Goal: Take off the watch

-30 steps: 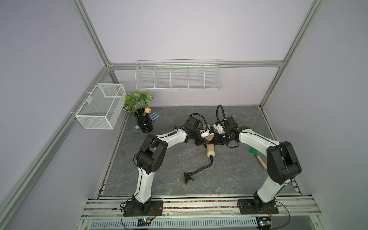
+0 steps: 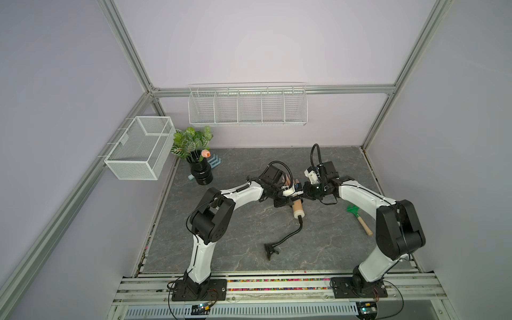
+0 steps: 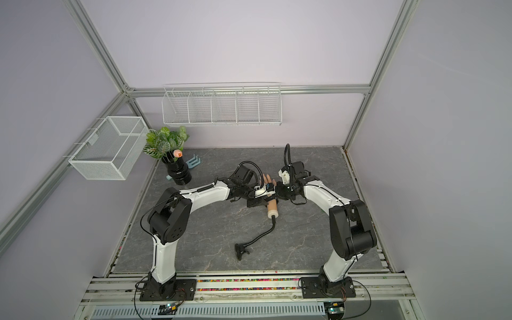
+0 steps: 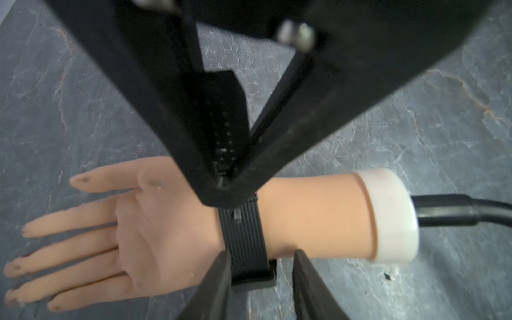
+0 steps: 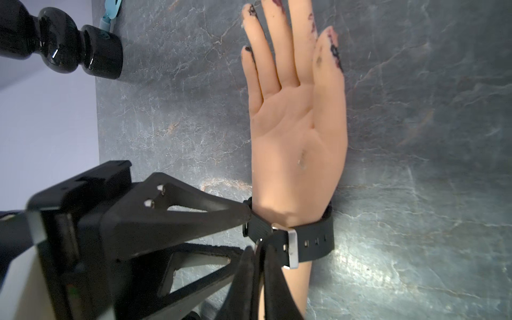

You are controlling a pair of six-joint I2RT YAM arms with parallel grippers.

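A black-strapped watch (image 4: 245, 240) is around the wrist of a model hand (image 4: 160, 234) lying palm up. In the right wrist view its silver buckle (image 5: 291, 248) faces up, with the strap threaded through. My right gripper is shut at the buckle's left side, its tips on the strap's end, which curls up to them. From the left comes my left gripper, its fingers parted either side of the watch at the wrist's edge, not clamped together. The watch's far side is hidden under the wrist.
A black flexible stalk (image 2: 288, 235) runs from the forearm to a base (image 2: 270, 251). A vase of flowers (image 2: 201, 169) stands at the back left. A green tool with a wooden handle (image 2: 364, 225) lies right. The front tabletop is clear except for the stalk and its base.
The model hand and its stalk have shifted to the right, base included. Both grippers have moved right with them, the right one slightly farther.
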